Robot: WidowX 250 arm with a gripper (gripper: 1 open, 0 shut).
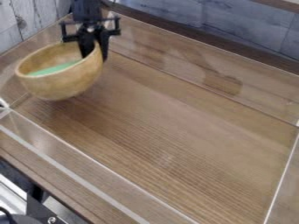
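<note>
A round wooden bowl (56,79) with a pale green inside is held up at the upper left, tilted so that part of its interior shows. My black gripper (98,46) is at its back right rim, shut on it.
A wide wooden table (187,131) fills most of the view, clear at the centre and right. A white wall edge runs along the left, and a pale border lies at the far right.
</note>
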